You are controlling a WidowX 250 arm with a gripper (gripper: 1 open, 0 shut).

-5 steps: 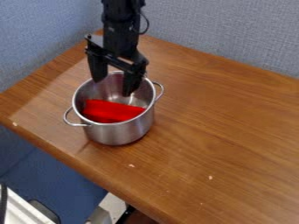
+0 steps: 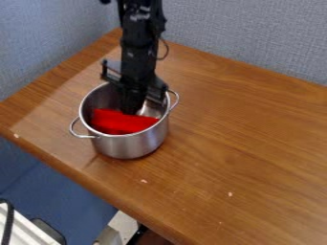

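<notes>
A steel pot (image 2: 136,143) with two handles sits near the left edge of the wooden table, with a red object (image 2: 118,122) lying inside it. My black gripper (image 2: 137,96) is down inside the back of the pot, just behind the red object. Its fingertips are hidden or too dark to make out, so I cannot see whether it is open or shut.
The right half and back of the table are clear. Grey padded walls stand behind and to the left. Below the left table edge are a blue surface and some white and black items (image 2: 19,230).
My gripper has come down from above the pot into it. The pot and the red object look to be in the same place.
</notes>
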